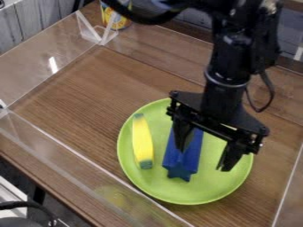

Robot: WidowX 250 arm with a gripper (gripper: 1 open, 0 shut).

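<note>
My black gripper (pixel 206 136) is open and lowered over a blue elongated block (pixel 182 170) on a green round plate (pixel 148 184). Its left finger is over the block's upper part, which is partly hidden behind it; the other is off to the right, over the plate. A yellow elongated object (pixel 142 140) lies on the plate to the left of the blue block.
The wooden table (pixel 83 115) is mostly clear to the left of the plate and behind it. Transparent walls run along the left side and front left. A yellow can (pixel 112 16) stands at the back left, partly behind the arm.
</note>
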